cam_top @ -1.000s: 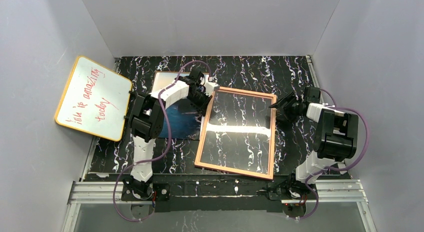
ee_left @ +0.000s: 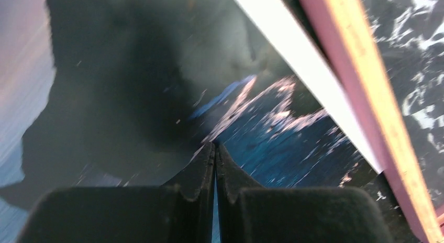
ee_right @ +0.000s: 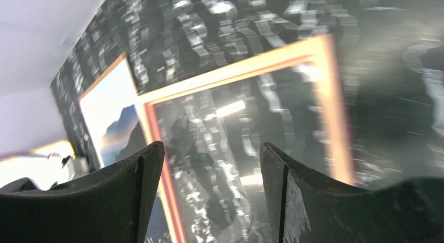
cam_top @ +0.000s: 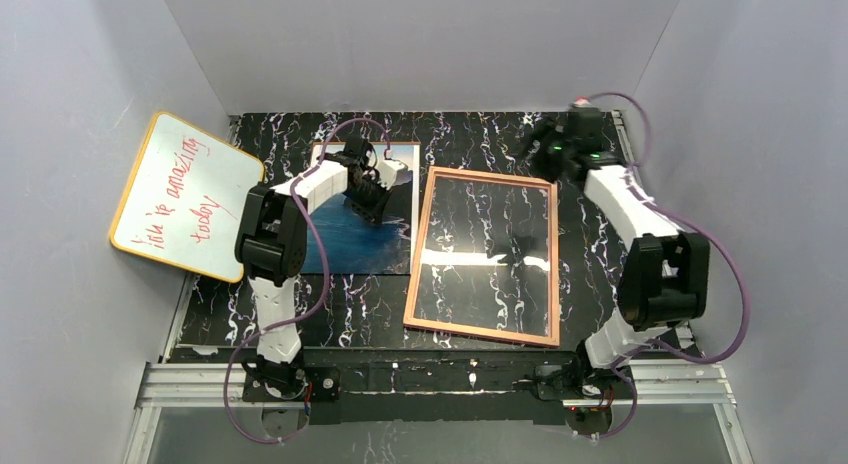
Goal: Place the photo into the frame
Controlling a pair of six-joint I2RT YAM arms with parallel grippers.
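The wooden frame [cam_top: 554, 274] lies on the dark marble table right of centre, slightly turned, with a glossy clear pane inside it. To its left is the blue photo [cam_top: 360, 246], flat, with a white strip along its right edge beside the frame's left bar [ee_left: 382, 117]. Above the photo hovers my left gripper [cam_top: 370, 216], its fingers [ee_left: 191, 190] shut with nothing showing between them; it partly hides the photo. My right gripper is part open and empty over the frame's upper right area, blurred in the top view [cam_top: 525, 144].
A whiteboard [cam_top: 185, 199] with red writing leans at the left. Bare marble table [cam_top: 470, 139] shows behind the frame and along its right side. Grey walls [cam_top: 430, 44] close in the back and sides.
The frame shifted slightly right and turned a little over the last second. Over the last second my left gripper has moved left, away from the frame's left bar, and my right arm has moved up and left, away from its right bar.
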